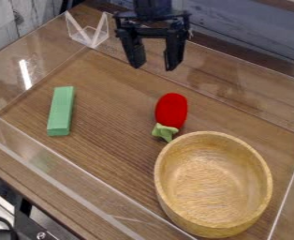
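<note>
My black gripper (151,58) hangs over the back middle of the wooden table (94,178), open, with its two fingers spread. Below it and a little right lies a red object with a green top (171,112), like a toy strawberry or radish. A green block (61,111) lies on the left. A large yellow bowl (213,183) sits at the front right.
The table's back and left edges have raised borders. The middle of the table between the green block and the red object is clear, as is the area at the back right.
</note>
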